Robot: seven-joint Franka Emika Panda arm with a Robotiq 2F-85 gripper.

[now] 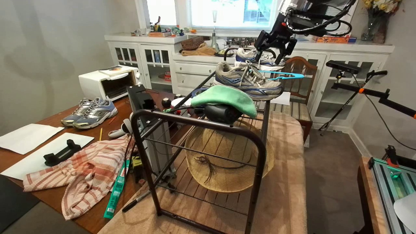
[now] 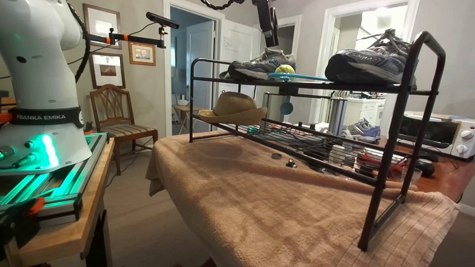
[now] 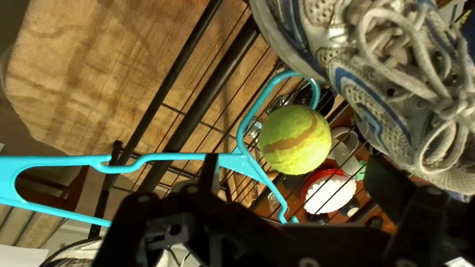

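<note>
My gripper [image 1: 268,60] is open above the far part of the rack, with nothing held between its fingers. In the wrist view its fingers [image 3: 386,180] frame the lower part of the picture. A yellow tennis ball [image 3: 295,139] rests on the top shelf there, beside the hook of a light blue hanger [image 3: 178,156]. Close against the hanger's hook is a grey and blue running shoe [image 3: 378,84]. Exterior view 2 has the ball [image 2: 285,69] between two shoes, the gripper [image 2: 269,43] hanging above the farther shoe [image 2: 262,64].
The dark metal rack [image 1: 202,124] stands on a towel-covered table [image 2: 249,209]. A straw hat [image 1: 230,160] lies on its lower shelf. At the near end of the top shelf sit a green cloth item [image 1: 224,97] and a black object [image 1: 222,113]. Free air lies above the shoes.
</note>
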